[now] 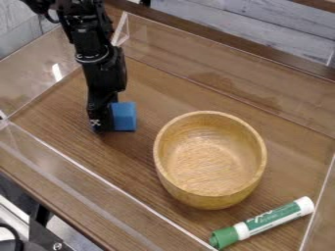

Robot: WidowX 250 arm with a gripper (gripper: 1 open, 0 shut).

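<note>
My gripper [108,114] reaches down from the upper left, shut on a blue block [123,117] low on the wooden tabletop. The fingertips are dark and partly merge with one another, so their exact hold on the block is hard to make out. A round wooden bowl [210,159] sits to the right and front of the block, apart from it.
A white tube with green label and cap [262,222] lies at the front right. The table [222,69] is bare behind the bowl and toward the back right. Pale edges run along the table's left side.
</note>
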